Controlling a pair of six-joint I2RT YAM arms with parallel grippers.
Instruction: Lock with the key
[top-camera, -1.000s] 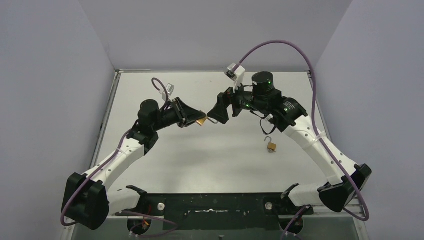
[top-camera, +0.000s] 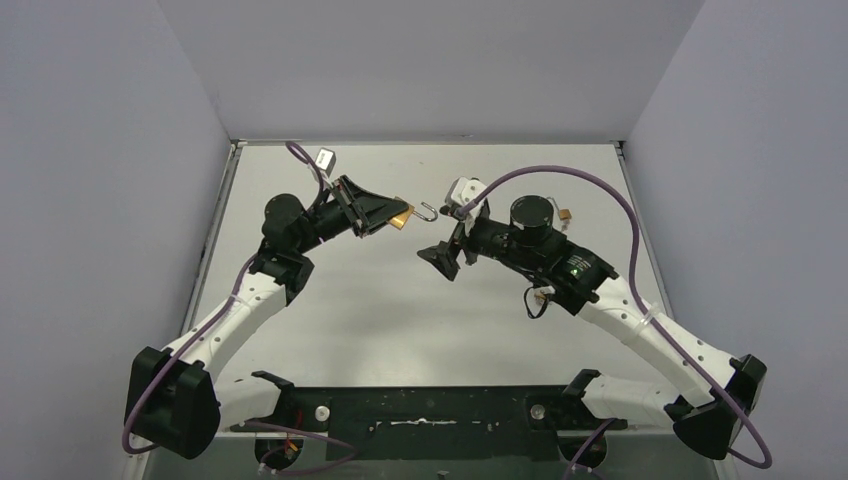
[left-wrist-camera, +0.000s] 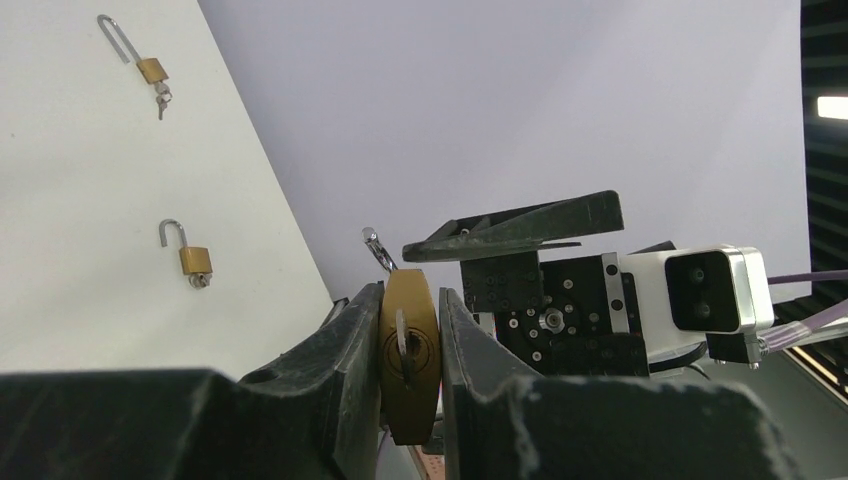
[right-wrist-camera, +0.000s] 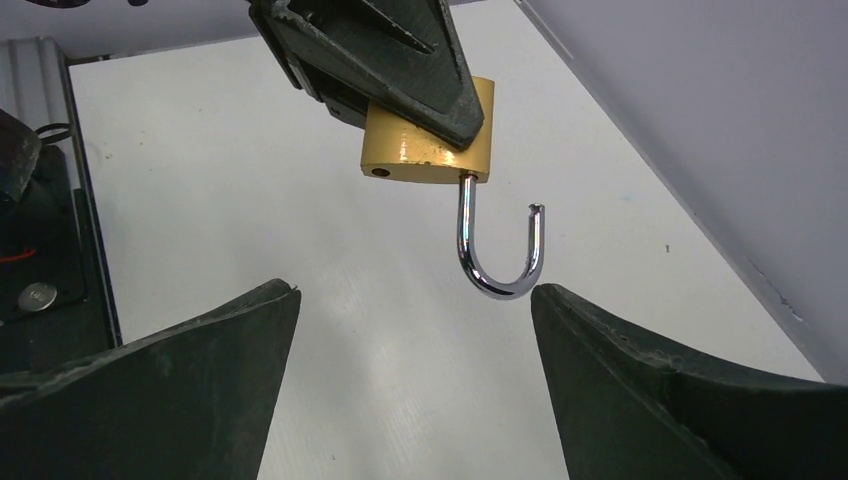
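My left gripper (top-camera: 394, 208) is shut on a brass padlock (left-wrist-camera: 408, 300) with a key (left-wrist-camera: 405, 345) in its keyhole. The padlock's steel shackle (right-wrist-camera: 465, 230) is open, its free end out of the body; it points toward my right gripper in the top view. My right gripper stands open just beside the shackle, apart from it, with nothing seen between its fingers.
Two other open padlocks with keys, the farther one (left-wrist-camera: 152, 70) and the nearer one (left-wrist-camera: 195, 260), lie on the right part of the white table. The table's middle and front are clear. Walls border it.
My right gripper has moved toward the front of the table. My left gripper has shifted slightly toward the back with the padlock, whose shackle now shows more clearly in the top view.
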